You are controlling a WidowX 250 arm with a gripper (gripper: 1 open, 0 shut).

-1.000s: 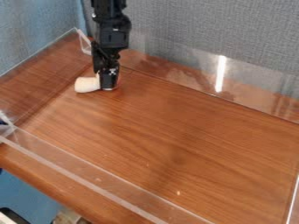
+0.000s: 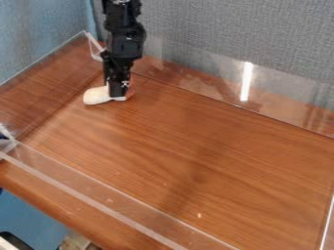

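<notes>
A pale, cream-white elongated object (image 2: 97,96) lies on the wooden table near the back left. My black gripper (image 2: 115,88) hangs down from the top of the view onto its right part, shut on it. The fingertips are small and dark, and they partly hide the object.
The wooden table (image 2: 209,166) is bare across the middle and right. Clear plastic walls (image 2: 245,83) line its edges, with grey textured panels behind. Dark items sit beyond the lower left corner.
The gripper has shifted very slightly left at its lower end. The pale object stays in about the same place.
</notes>
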